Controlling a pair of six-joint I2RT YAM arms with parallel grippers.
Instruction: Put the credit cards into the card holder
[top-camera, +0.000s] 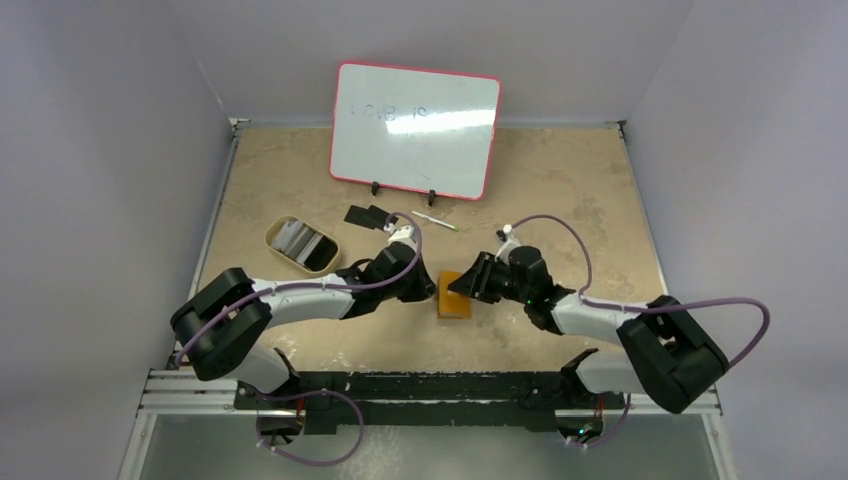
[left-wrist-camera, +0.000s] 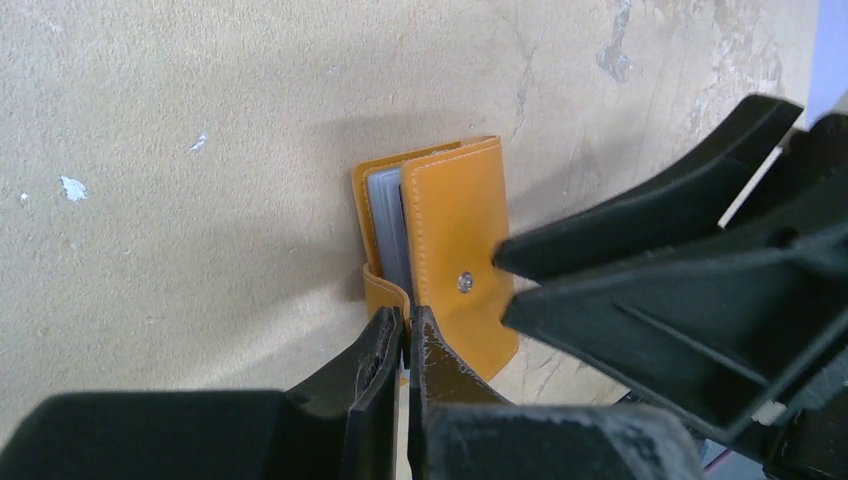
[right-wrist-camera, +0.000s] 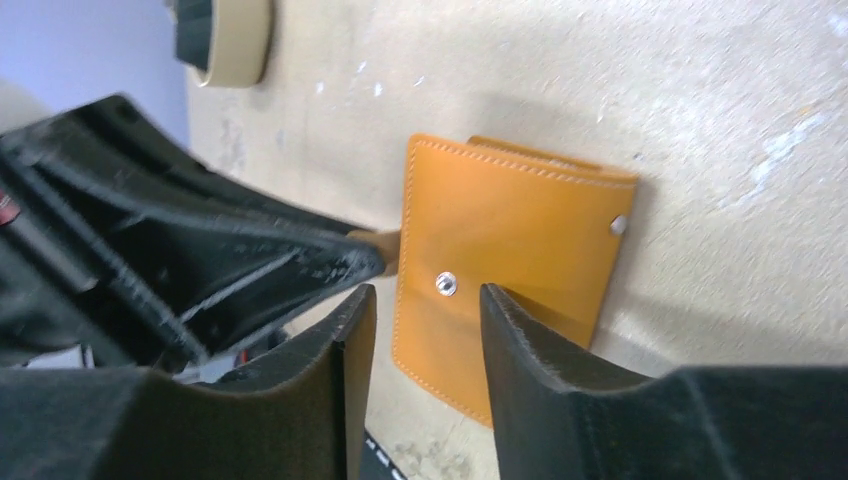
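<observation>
The orange card holder (top-camera: 455, 302) lies folded over on the table between the two grippers. In the left wrist view, greyish sleeves (left-wrist-camera: 388, 215) show between its covers, and a tan closing strap (left-wrist-camera: 387, 292) runs down to my left gripper, whose fingertips are shut on it. My right gripper is partly open over the holder's snap-button cover (right-wrist-camera: 510, 230), with nothing between its fingers. Two dark cards (top-camera: 357, 215) lie on the table behind the left arm.
A beige oval tray (top-camera: 272, 236) with several grey and dark items stands at the left. A green-and-white marker (top-camera: 436, 221) lies before the pink-edged whiteboard (top-camera: 415, 150). Free table surrounds the holder at the right and front.
</observation>
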